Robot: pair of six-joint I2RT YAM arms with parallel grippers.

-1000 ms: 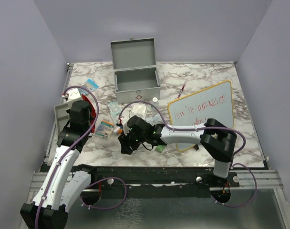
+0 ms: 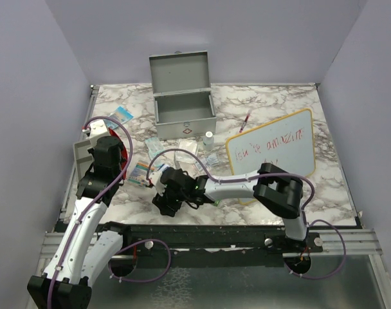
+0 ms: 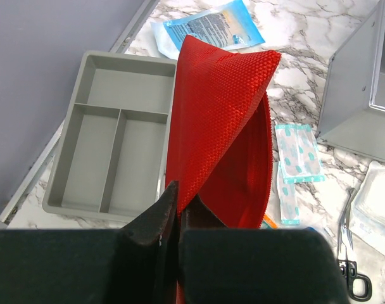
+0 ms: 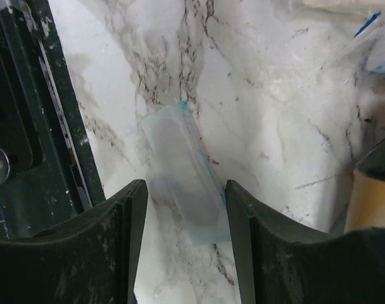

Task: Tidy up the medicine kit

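Observation:
My left gripper is shut on a red fabric pouch (image 3: 218, 107), held up over the left side near a grey three-compartment tray (image 3: 85, 158). My right gripper is open low near the front edge, its fingertips around a small clear flat packet (image 4: 183, 158) lying on the marble. The grey metal box (image 2: 186, 122) stands open at the back centre. Blue packet (image 3: 211, 28), patterned packets (image 3: 297, 152) and scissors (image 3: 354, 272) lie on the table.
A whiteboard (image 2: 272, 148) covers the right side, with a pen (image 2: 244, 122) beside it. A white bottle (image 2: 208, 140) stands before the box. The front edge (image 4: 66, 133) is close to my right gripper.
My right gripper has moved left and toward the front edge, down over the small packet. My left arm with the red pouch has not visibly moved.

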